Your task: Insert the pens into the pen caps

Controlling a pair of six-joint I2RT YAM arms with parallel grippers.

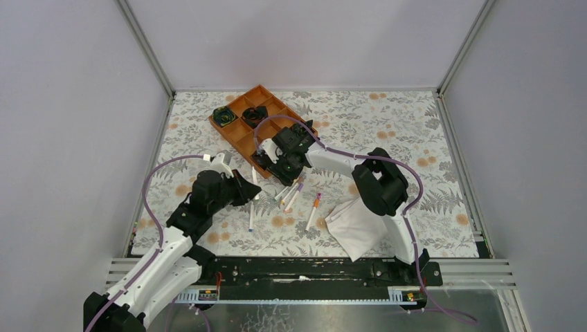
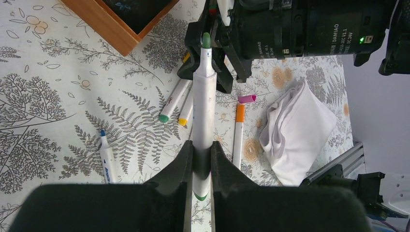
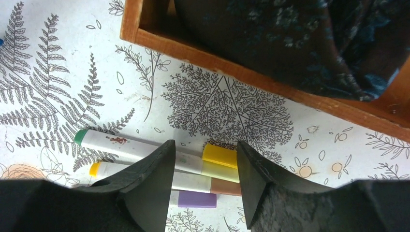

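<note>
My left gripper is shut on a white pen [image 2: 204, 104] with its bare green tip pointing away. The right gripper stands open, low over the table, with a yellow cap [image 3: 220, 155] showing between its fingertips. Beside that cap lie a green-ended pen [image 3: 116, 144], a yellow-ended pen [image 3: 109, 168] with a brownish cap end, and a purple cap [image 3: 197, 199] partly behind a finger. An uncapped blue-tipped pen [image 2: 107, 157] rests at the left. An orange-capped pen [image 2: 239, 126] lies close to a loose magenta cap [image 2: 247, 98].
A wooden compartment box [image 1: 241, 144] holding dark items stands at the back, its edge close to the right gripper. A white cloth [image 1: 357, 228] lies at the front right. The table's far right is clear.
</note>
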